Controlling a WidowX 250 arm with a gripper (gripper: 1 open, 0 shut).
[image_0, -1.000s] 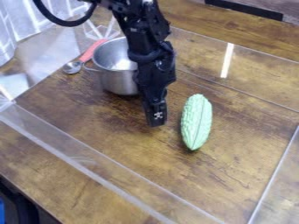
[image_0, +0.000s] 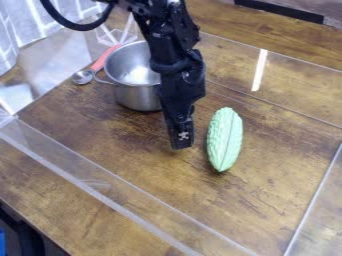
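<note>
The black robot arm reaches down over the middle of the wooden table, with its gripper (image_0: 182, 133) low above the wood, just left of a pale green corn-like vegetable (image_0: 225, 140) lying lengthwise. Whether the fingers are open or shut is hard to make out. A steel pot (image_0: 132, 94) sits behind the arm, partly hidden by it.
A small metal spoon with a red handle lies at the back left by the pot. Clear plastic edges run along the front left and right of the table. Bare wood fills the front and right.
</note>
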